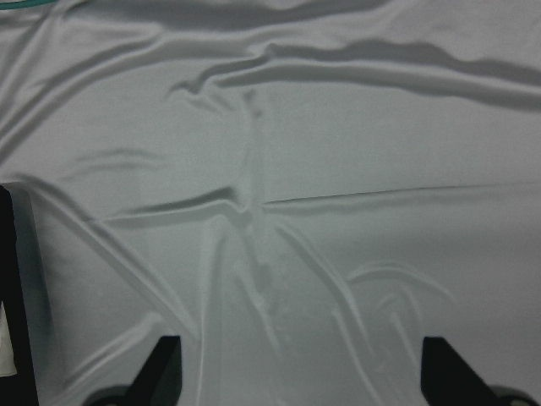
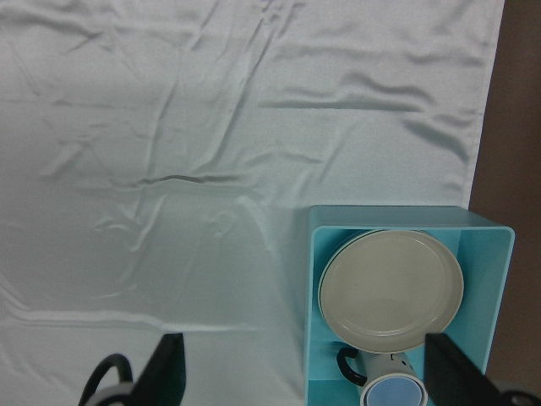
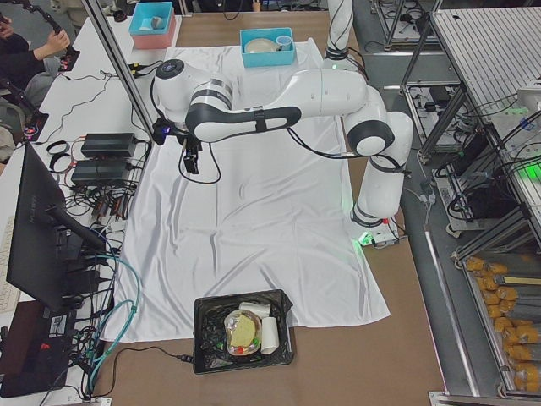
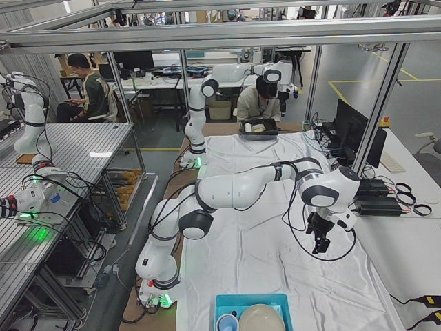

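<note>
My left gripper (image 3: 192, 165) is open above the white cloth (image 3: 245, 211), with nothing between its fingers. My right gripper (image 4: 319, 238) also stands open and empty over the cloth, beside a blue bin (image 2: 494, 279) (image 3: 267, 57). That bin holds a cream plate (image 2: 390, 288) and a mug (image 2: 385, 381) with a black handle. A black bin (image 3: 203, 338) (image 1: 19, 355) at the cloth's other end holds a round bag of colourful items (image 3: 243, 332) and white rolls (image 3: 270, 335).
A monitor (image 3: 38, 237), cables and black boxes (image 3: 106, 145) line the side table. A metal frame post (image 4: 379, 103) rises beside the cloth. The middle of the cloth is clear.
</note>
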